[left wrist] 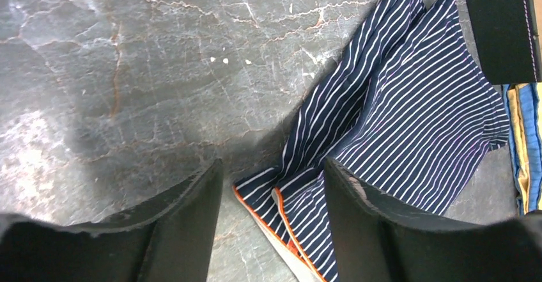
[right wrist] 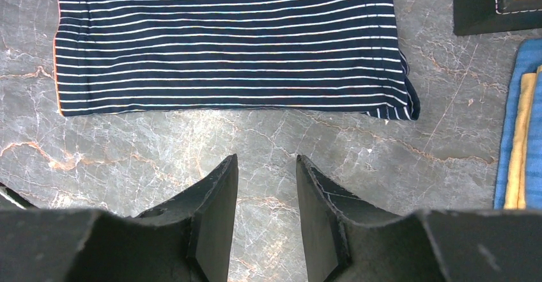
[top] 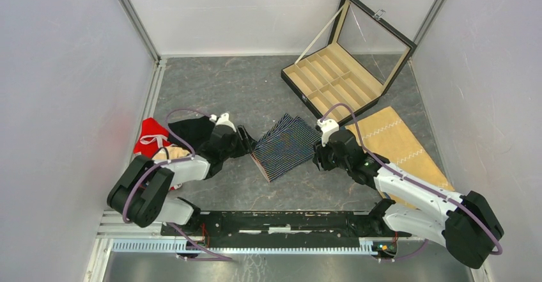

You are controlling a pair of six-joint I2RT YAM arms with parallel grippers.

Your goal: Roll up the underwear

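Observation:
The navy underwear with white stripes lies folded into a flat piece on the grey surface, its orange-edged end on the left. My left gripper is open above that end; in the left wrist view the orange-trimmed corner shows between and beyond its fingers, and nothing is gripped. At the underwear's right side stands my right gripper. The right wrist view shows its fingers apart over bare floor, with the striped cloth beyond them. How high either gripper is cannot be judged.
A divided box with its glass lid raised stands at the back right. A yellow cloth lies on the right. Red and black garments, with a beige one, lie at left. Floor behind the underwear is free.

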